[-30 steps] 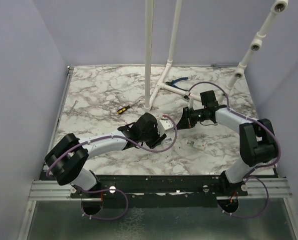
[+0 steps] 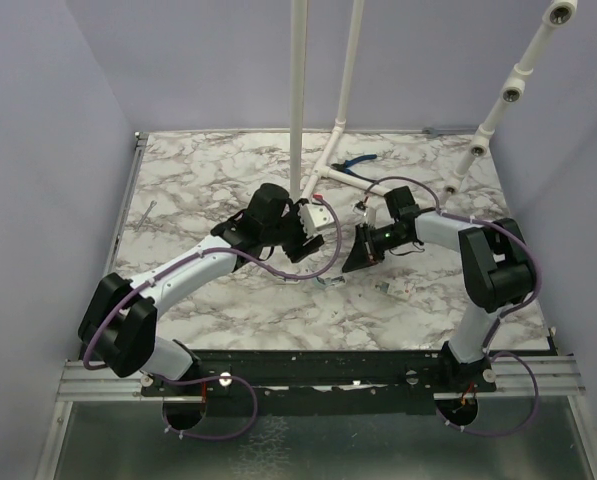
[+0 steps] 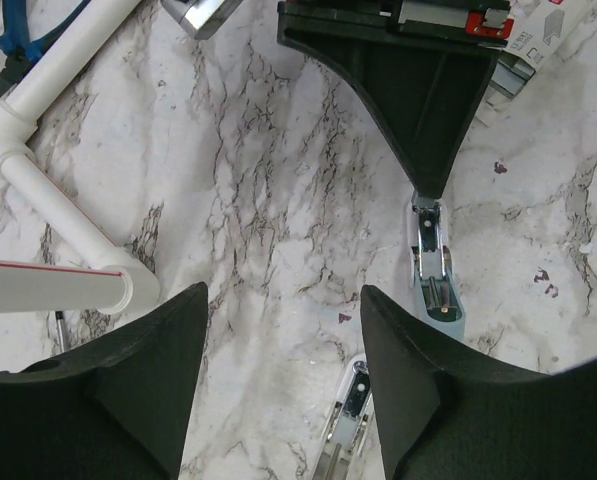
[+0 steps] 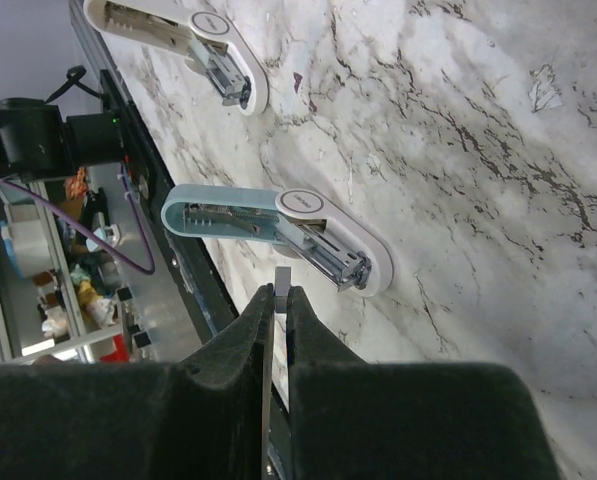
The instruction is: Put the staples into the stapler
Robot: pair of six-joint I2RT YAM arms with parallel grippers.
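A stapler with a pale blue base (image 4: pixel 223 212) lies opened on the table, its metal tray (image 3: pixel 430 240) exposed. Over one end of that tray is the right gripper, fingers close together and pointing down. A small grey piece (image 4: pixel 283 290) shows at its tips; whether it is a staple strip is unclear. Beside it lies a second opened stapler with a whitish body, partly cut off in the left wrist view (image 3: pixel 350 405). My left gripper hangs above the table with fingers spread and nothing between them.
A small printed box (image 3: pixel 548 30) sits to the right of the blue stapler. White pipe framework (image 2: pixel 323 165) and blue-handled pliers (image 2: pixel 353 162) occupy the back. Bare marble (image 2: pixel 228 310) lies toward the front left.
The left gripper has moved left and back, away from the stapler, and its arm now covers the screwdriver. The right gripper has shifted left and toward the front, over the stapler.
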